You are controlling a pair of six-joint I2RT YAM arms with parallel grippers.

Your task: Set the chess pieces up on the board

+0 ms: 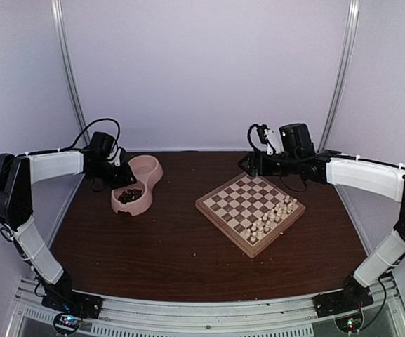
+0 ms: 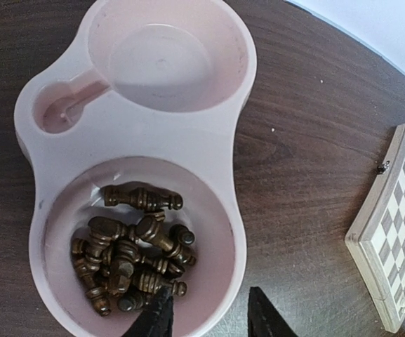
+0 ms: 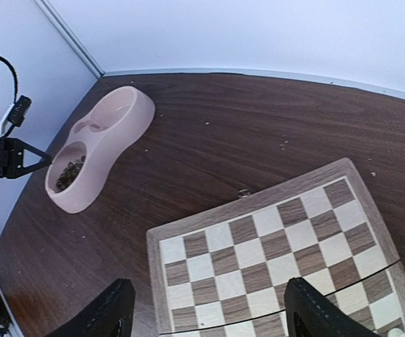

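The chessboard (image 1: 224,204) lies turned on the table, with white pieces (image 1: 269,217) lined up along its near right side; its other squares are bare. Dark pieces (image 2: 156,235) lie heaped in the near bowl of a pink double dish (image 2: 181,137). My left gripper is above the near right rim of that bowl, fingers apart and empty. Over the board's far corner hovers my right gripper, also open, nothing between its fingers. In the right wrist view most white pieces are out of frame.
The dish's far bowl (image 2: 161,67) is empty. Bare dark tabletop (image 1: 177,242) separates dish and board. Pale walls (image 1: 202,77) close off the back and sides.
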